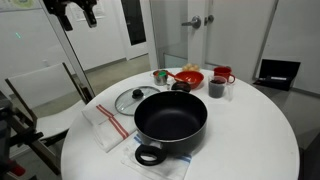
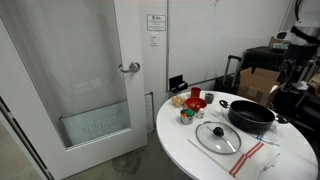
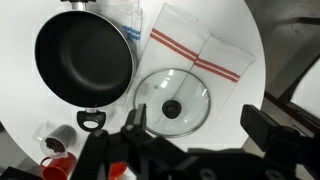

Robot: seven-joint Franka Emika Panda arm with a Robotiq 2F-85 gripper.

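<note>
A black two-handled pot (image 1: 171, 120) stands uncovered and empty on the round white table, its near end on a folded cloth (image 1: 160, 162). Beside it lies a glass lid (image 3: 172, 103) with a black knob, partly over a white towel (image 3: 212, 48) with red stripes. My gripper (image 1: 78, 21) hangs high at the upper left of exterior view 1, clear of the table. Its fingers are wide apart, and the wrist view shows the lid below with nothing held.
Behind the pot are a red bowl (image 2: 195, 103), a dark mug (image 1: 217, 87), a red cup (image 1: 224, 74) and small containers (image 2: 187, 116). The right side of the table (image 1: 255, 130) is free in exterior view 1.
</note>
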